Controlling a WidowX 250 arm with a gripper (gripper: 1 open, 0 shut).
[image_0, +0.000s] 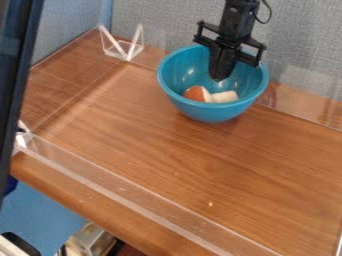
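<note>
My black gripper (219, 68) hangs over the back part of a light blue bowl (189, 105), its fingers pointing down just inside the rim. It looks shut, with nothing visible between the fingertips. In the bowl, in front of the gripper, lie an orange-red item (197, 94) and a pale cream cylindrical piece (223, 97), side by side.
The bowl stands near the back of a wooden table (174, 185), inside clear low barriers. A clear plastic corner piece is at the back left. A dark part of my arm runs along the left edge. The front of the table is clear.
</note>
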